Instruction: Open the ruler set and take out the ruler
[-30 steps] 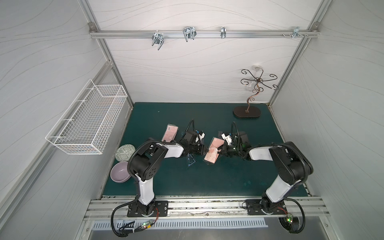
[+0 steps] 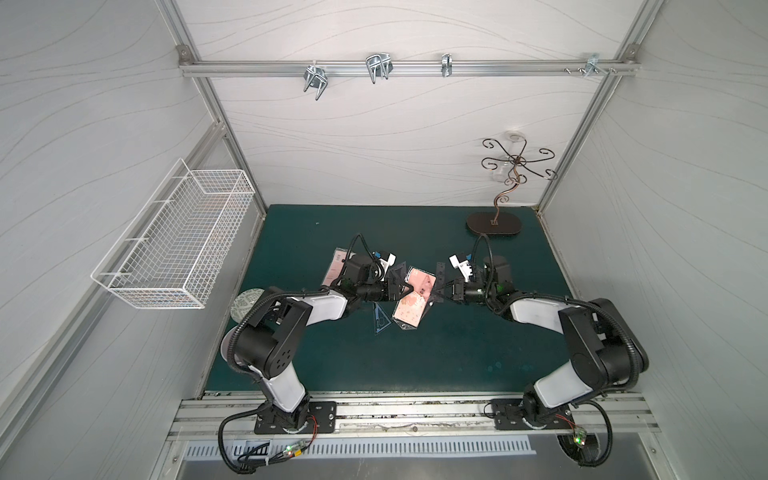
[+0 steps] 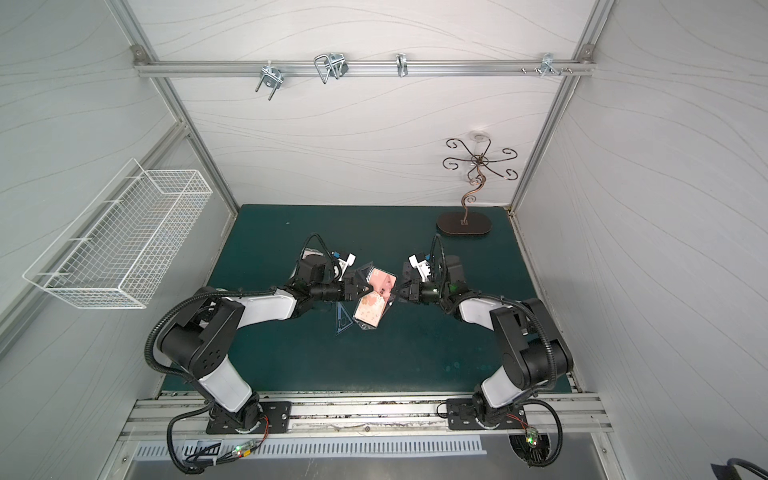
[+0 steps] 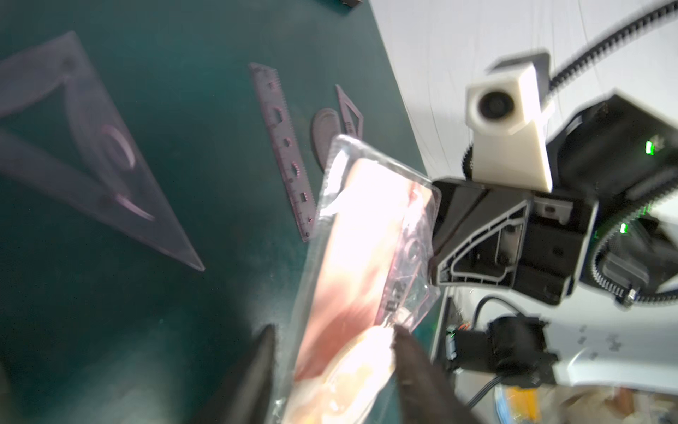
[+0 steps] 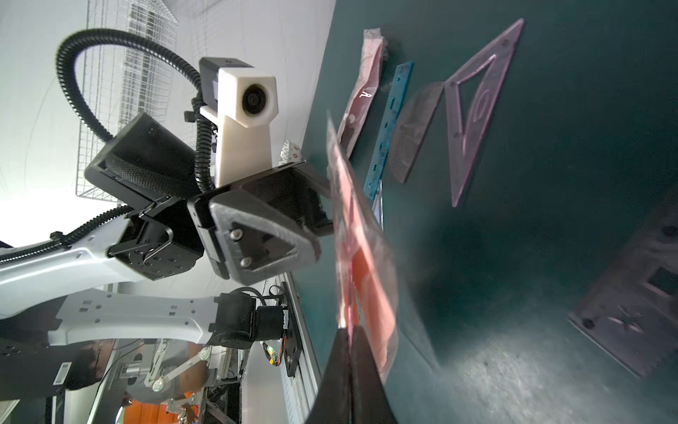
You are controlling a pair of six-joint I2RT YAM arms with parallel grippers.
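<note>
A pink ruler-set pouch [image 2: 415,301] in a clear sleeve is raised above the table between both grippers. My right gripper is shut on the sleeve's thin edge. My left gripper is part open, its blurred fingers [image 4: 413,360] apart on either side of the pouch in this view; whether they touch it is unclear. In the right wrist view, the pouch [image 5: 370,272] is seen edge-on, its layers parted. Clear pieces [image 4: 399,282] with cut-outs show inside the sleeve in the left wrist view.
On the table lie a lilac ruler [image 4: 286,148], a large set square [image 4: 134,176], a small protractor [image 4: 325,134], a blue ruler [image 5: 389,130] and another pink pouch [image 5: 362,99]. A metal stand [image 2: 494,223] is at back right. The front of the table is free.
Over the last second the pouch has shifted left and tilted slightly. My left gripper has risen and moved left; my right gripper has risen too.
</note>
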